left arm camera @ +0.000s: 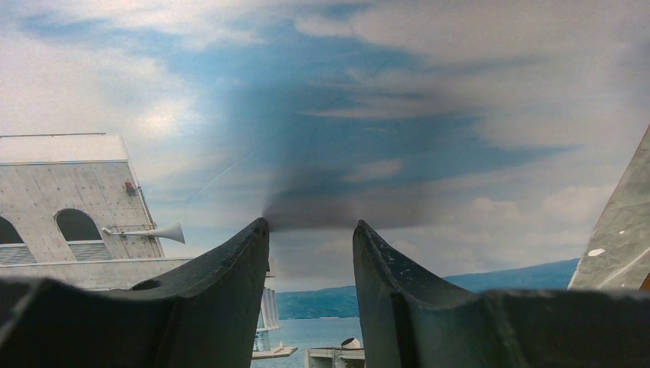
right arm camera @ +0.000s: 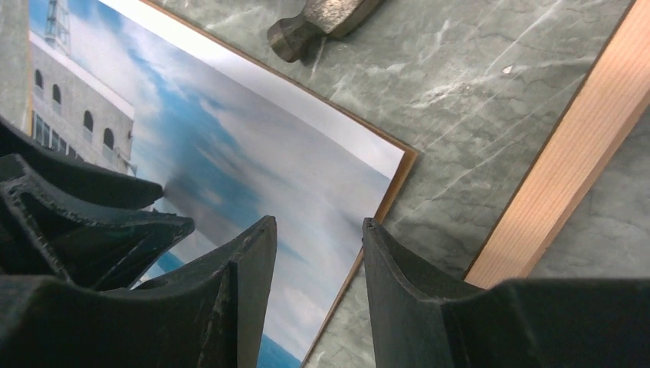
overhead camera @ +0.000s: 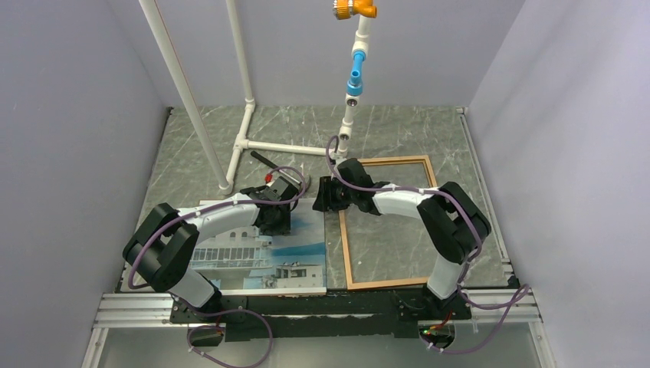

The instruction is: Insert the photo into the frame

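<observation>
The photo (overhead camera: 299, 264), a building by blue water, lies flat on the left of the table on a brown backing that shows along its edges. To its right is the empty wooden frame (overhead camera: 346, 257). My left gripper is low over the photo's sky; its fingertips show a narrow gap with the picture behind, and whether they touch or pinch anything is unclear. At the photo's upper right corner, my right gripper is part open, one finger over the picture and the other by its right edge, with nothing visibly gripped.
A hammer (overhead camera: 264, 159) lies just behind the photo, its head (right arm camera: 310, 31) near the back edge. White pipes (overhead camera: 287, 147) stand farther back. A narrow strip of bare table separates photo and frame.
</observation>
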